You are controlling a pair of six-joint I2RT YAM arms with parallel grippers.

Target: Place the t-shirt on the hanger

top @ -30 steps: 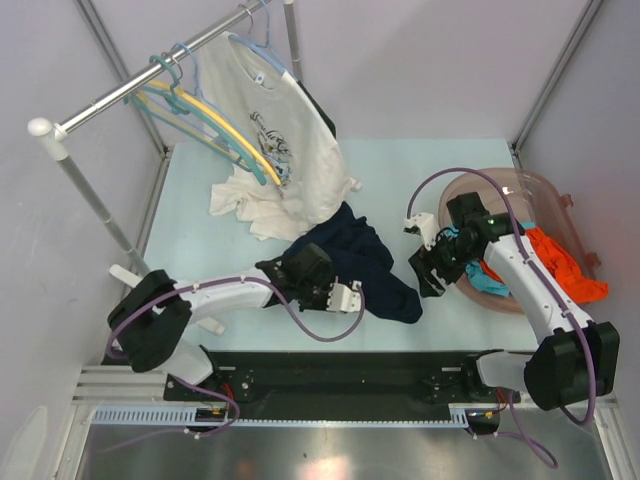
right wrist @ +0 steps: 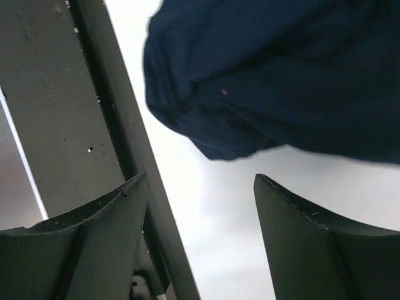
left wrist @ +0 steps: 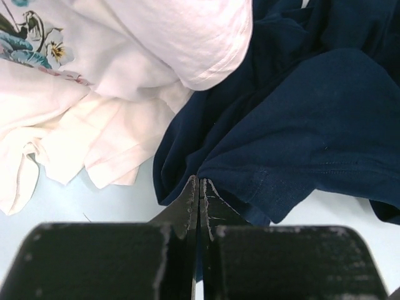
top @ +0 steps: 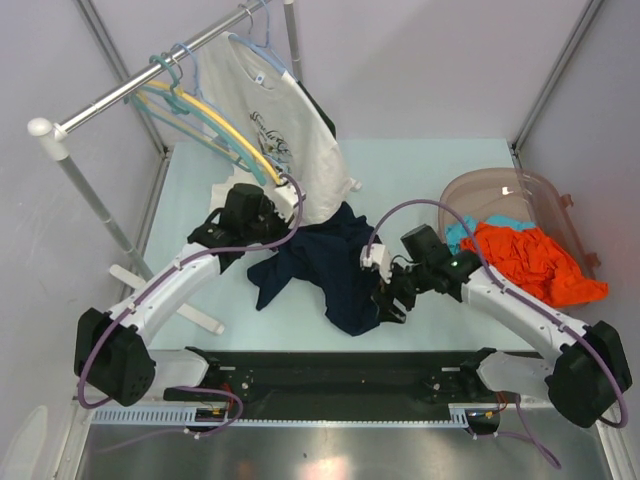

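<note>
A navy t-shirt (top: 330,265) lies crumpled on the table below the rack. My left gripper (top: 275,225) is shut over its upper-left part; in the left wrist view the fingertips (left wrist: 194,184) meet at a navy fold, and I cannot tell whether any cloth is between them. My right gripper (top: 390,300) is open low over the shirt's right end, near the table's front edge. Empty hangers, including a yellow hanger (top: 225,125), hang on the rail (top: 135,80).
White shirts (top: 260,100) hang at the back, with white cloth beneath. A bin (top: 500,185) with orange (top: 540,270) and teal cloths stands at the right.
My left arm has swung up and back from the shirt's front. My right gripper has moved left from beside the bin to over the shirt, whose right end has shifted left.
</note>
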